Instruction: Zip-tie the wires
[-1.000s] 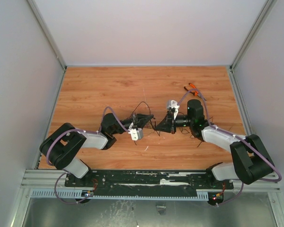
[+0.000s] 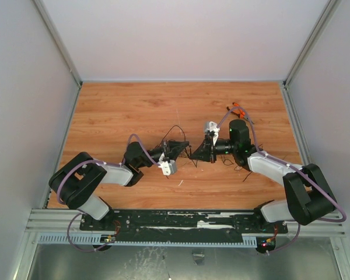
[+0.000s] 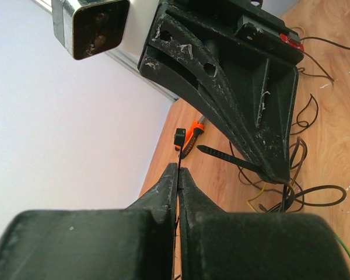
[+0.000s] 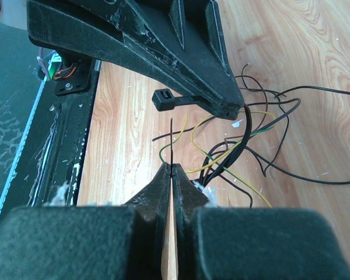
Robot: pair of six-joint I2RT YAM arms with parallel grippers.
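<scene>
Both grippers meet tip to tip near the table's middle. My left gripper is shut on a black zip tie, its square head [image 3: 179,138] standing up from the fingertips. The same head shows beside the left fingers [image 4: 186,76] in the right wrist view. My right gripper is shut on the tie's thin tail [image 4: 171,143], which pokes upward. In the left wrist view, that tail sticks out from the right fingers [image 3: 245,116]. Black, yellow and green wires [image 4: 240,143] bunch right by the fingertips. Whether the tie encircles them all is hidden.
Orange-handled cutters [image 2: 238,111] lie at the back right. Loose wire ends [image 4: 315,88] spread over the wooden table [image 2: 122,105]. The left and back of the table are otherwise clear.
My right gripper has shifted very slightly over the last second. The left arm looks nearly still, and both stay at the same spot by the wires.
</scene>
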